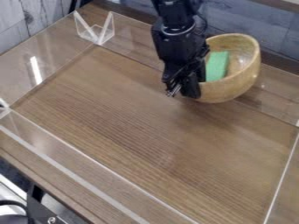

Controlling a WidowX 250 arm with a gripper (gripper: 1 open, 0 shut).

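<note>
A tan wooden bowl (239,74) is raised at the upper right of the wooden table, with a green block (218,63) inside it, partly hidden by the arm. My dark gripper (184,87) comes down from the top centre and is shut on the bowl's near left rim; its fingertips are hard to make out against the bowl.
The wooden table (135,149) is bare in the middle and front. A clear plastic stand (96,28) is at the back left. A wall runs along the back, and the table's edge lies at the lower left.
</note>
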